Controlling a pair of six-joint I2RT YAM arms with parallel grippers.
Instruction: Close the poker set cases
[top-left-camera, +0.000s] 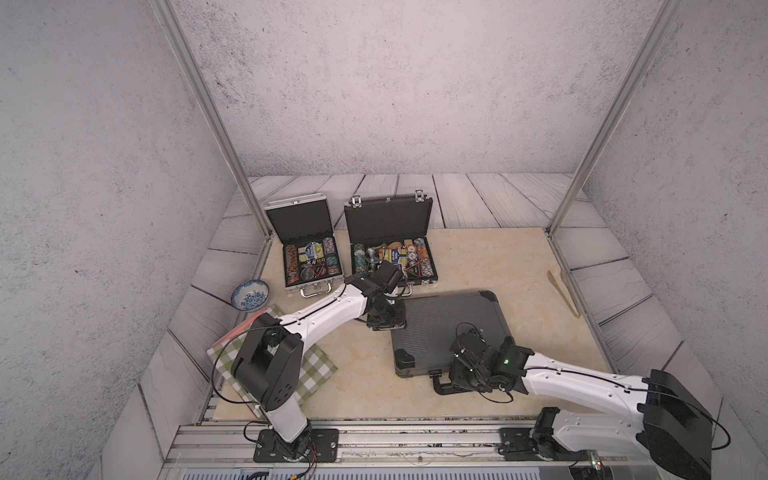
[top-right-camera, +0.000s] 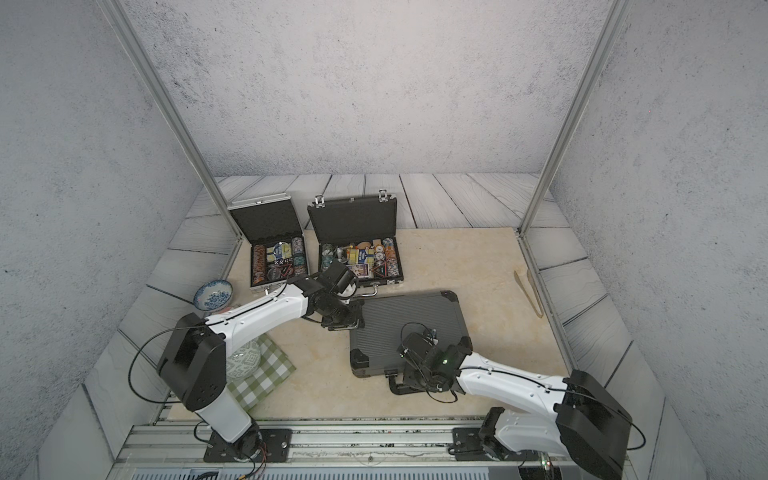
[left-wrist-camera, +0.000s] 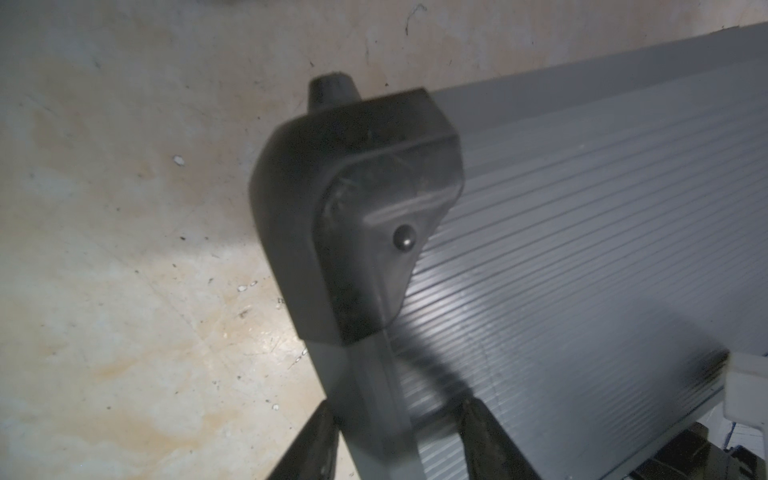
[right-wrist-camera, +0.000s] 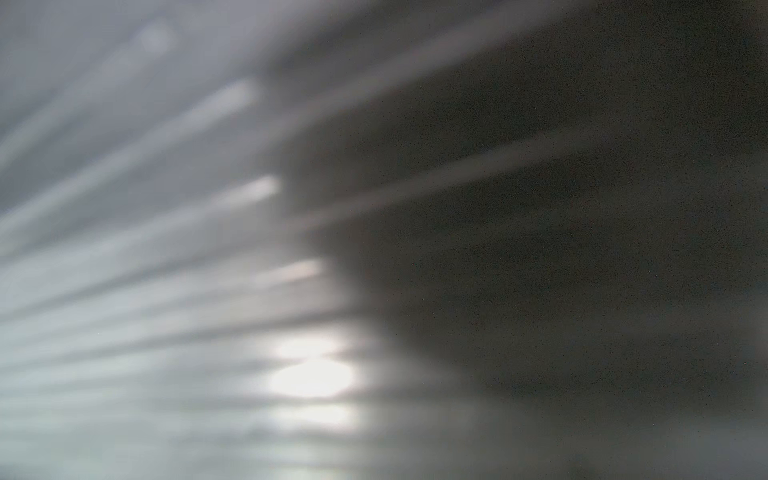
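Note:
A grey ribbed case (top-left-camera: 436, 328) lies closed, handle toward the front. My left gripper is shut on its left edge by the black corner piece. My right gripper (top-left-camera: 462, 372) is down at its front edge near the handle; its fingers are hidden, and the right wrist view shows only blurred ribbed metal. Behind stand two open poker cases with lids upright, a silver one (top-left-camera: 308, 264) at left and a dark one (top-left-camera: 388, 216) beside it, both holding chips and cards.
A blue-patterned bowl (top-left-camera: 249, 294) and checked cloth (top-left-camera: 318, 369) are on the left; a wooden utensil (top-left-camera: 566, 294) lies at the right edge. The table's back right is clear.

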